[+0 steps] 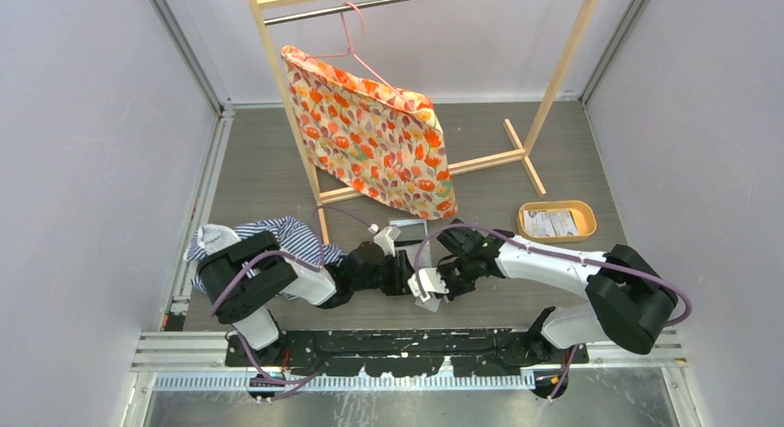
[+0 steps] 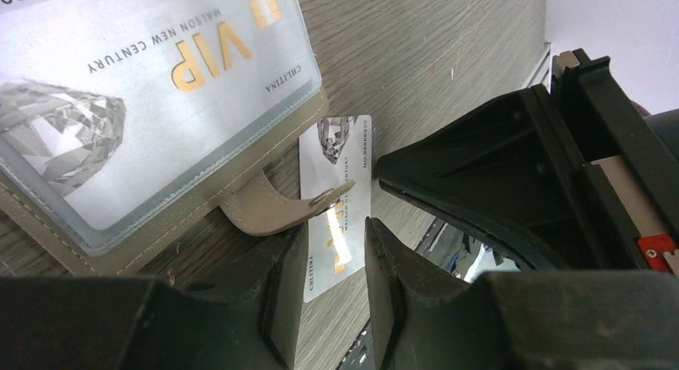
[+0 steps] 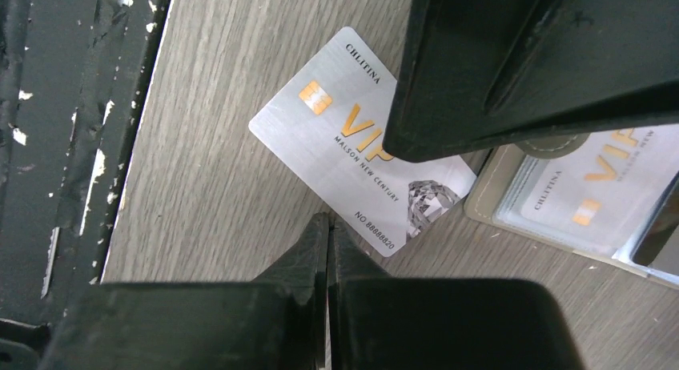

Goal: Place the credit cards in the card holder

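The loose VIP card [image 3: 344, 130] lies flat on the table beside the card holder [image 3: 552, 226], its diamond end by the holder's edge. A VIP card shows in the holder's clear pocket. My right gripper is shut, nothing between its fingers, with the tips at the loose card's long edge. In the left wrist view, the holder's snap tab [image 2: 272, 214] sticks out over the loose card. My left gripper is narrowly open near that tab, the card showing through its gap. From the right wrist, a dark left finger [image 3: 480, 82] covers part of the card.
The two grippers crowd close together over the card. At right stands a yellow basket [image 1: 590, 221] with pale contents. Striped cloth [image 1: 291, 235] lies at left. Flowered fabric [image 1: 370, 140] hangs on a wooden rack behind. Bare table lies between holder and basket.
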